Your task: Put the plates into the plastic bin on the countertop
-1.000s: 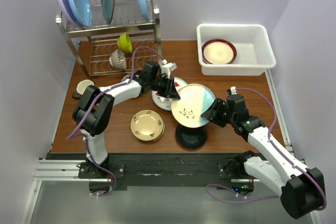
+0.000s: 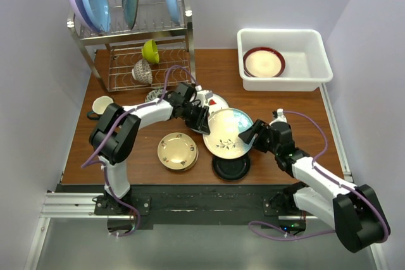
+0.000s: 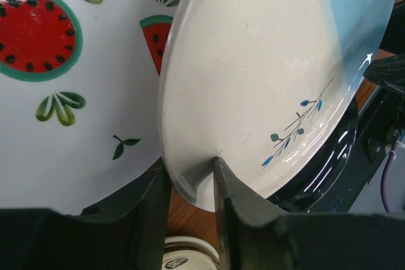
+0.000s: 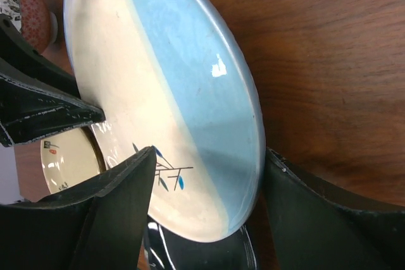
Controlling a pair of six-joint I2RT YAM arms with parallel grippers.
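A cream plate with blue band and leaf print [image 2: 224, 137] is tilted between both grippers, overlapping the watermelon plate [image 3: 76, 150]. My left gripper is at its left edge, fingers either side of the rim; how firmly they close is unclear. My right gripper straddles the opposite, blue-banded rim, also hard to judge. The white plastic bin [image 2: 307, 61] at the back right holds a red-rimmed plate [image 2: 262, 62].
A black plate [image 2: 231, 172] lies in front, with stacked floral plates [image 2: 177, 150] to its left. The dish rack [image 2: 139, 36] stands back left, a mug [image 2: 101, 104] at far left. Counter is bare right of the plates.
The held plate and both grippers have shifted slightly toward the front and left over the last second; the left gripper sits lower in the top view.
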